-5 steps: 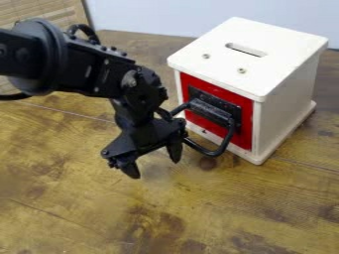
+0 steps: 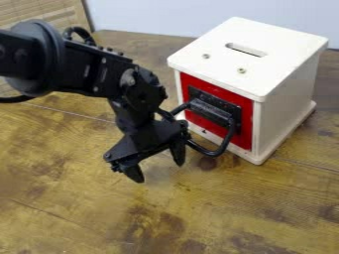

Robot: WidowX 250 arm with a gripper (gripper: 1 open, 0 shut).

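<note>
My black gripper (image 2: pixel 157 163) hangs low over the wooden table, pointing down with its two fingers apart and nothing between them. To its right stands a white wooden box (image 2: pixel 279 79) with a slot and two small metal fittings on top. Its front has a red panel (image 2: pixel 248 137) carrying a dark block (image 2: pixel 212 109), partly hidden by a black cable or loop that runs beside the gripper.
The bare wooden table (image 2: pixel 252 213) is clear in front and to the right. A lighter board (image 2: pixel 47 119) lies at the back left, behind the arm. A white wall runs along the back.
</note>
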